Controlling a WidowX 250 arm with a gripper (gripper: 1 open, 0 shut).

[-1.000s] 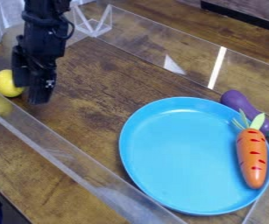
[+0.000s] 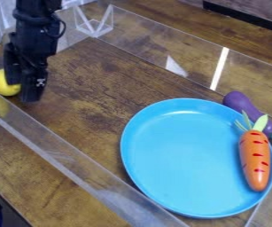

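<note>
My black gripper is lowered at the left of the enclosure, right beside a yellow round object, which it partly covers. Whether the fingers are open or closed on it is hard to make out. A blue plate lies at the right front, with an orange toy carrot on its right part. A purple toy eggplant lies just behind the plate's right rim, partly hidden by the carrot.
Clear low walls surround the wooden work surface. The middle and back of the surface are free.
My gripper has shifted slightly to the left, beside the yellow object. The plate, carrot and eggplant have not moved.
</note>
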